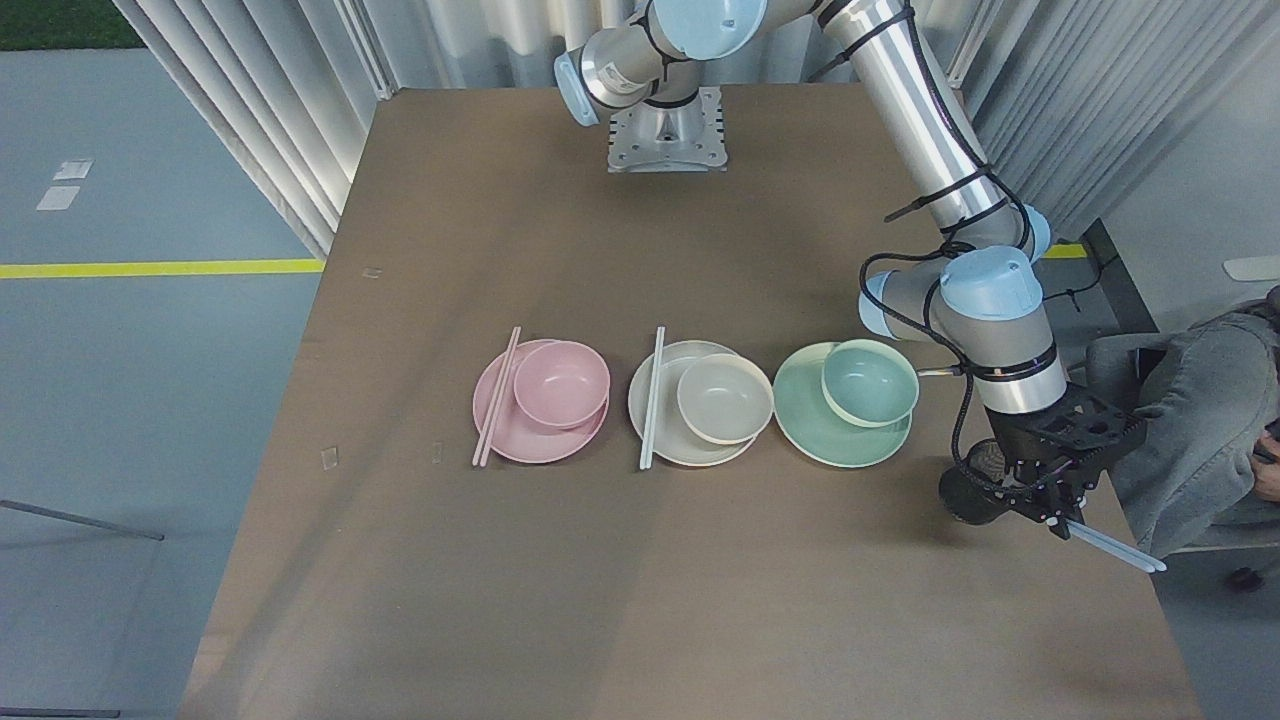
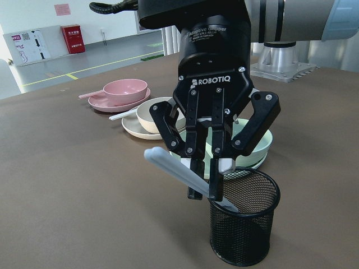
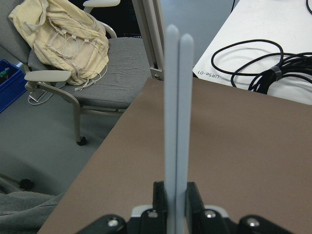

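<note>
My gripper (image 2: 205,179) is shut on a pair of pale blue chopsticks (image 3: 183,122), above a black mesh pen holder (image 2: 240,235) at the table's right. Left of it are a green plate (image 1: 819,426) with a green bowl (image 1: 870,384), a white plate (image 1: 690,450) with a white bowl (image 1: 723,397) and white chopsticks (image 1: 651,408), and a pink plate (image 1: 540,446) with a pink bowl (image 1: 560,383) and pink chopsticks (image 1: 492,408).
The table (image 1: 456,600) is clear in front and left. A seated person (image 1: 1200,432) is beside the right edge, and a chair with a bag (image 3: 63,44) shows beyond it.
</note>
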